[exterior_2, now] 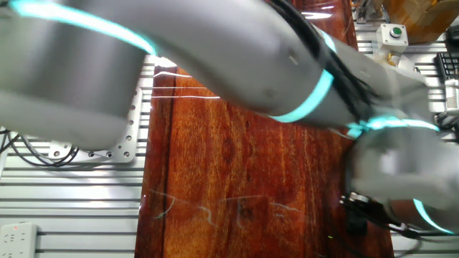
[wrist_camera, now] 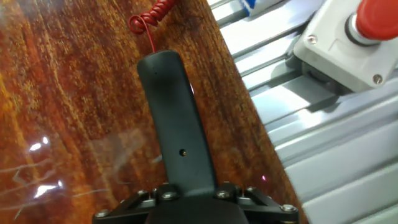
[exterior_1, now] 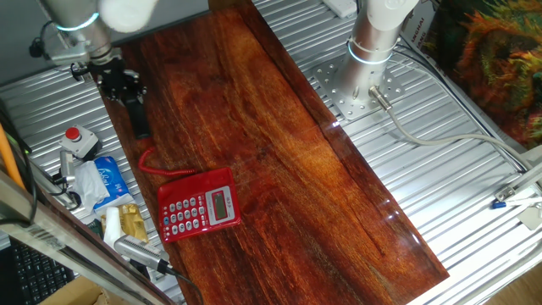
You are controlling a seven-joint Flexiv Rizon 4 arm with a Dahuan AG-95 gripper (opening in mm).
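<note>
A red desk phone (exterior_1: 199, 205) with grey keys and a small display lies on the wooden board, its cradle without the handset. The black handset (wrist_camera: 177, 124) is in my gripper, which is shut around its near end; in the wrist view it stretches away from the fingers. From its far end a coiled red cord (exterior_1: 163, 170) runs back to the phone. In exterior view 1 the gripper (exterior_1: 124, 87) is at the board's upper left, beyond the phone. The arm blocks much of exterior view 2, and the phone does not show there.
A red emergency-stop button box (exterior_1: 79, 141) stands just off the board's left edge, close to the handset. Below it lie a blue-and-white tissue pack (exterior_1: 108, 182) and a white handheld device (exterior_1: 135, 250). The middle and right of the wooden board (exterior_1: 279, 152) are bare.
</note>
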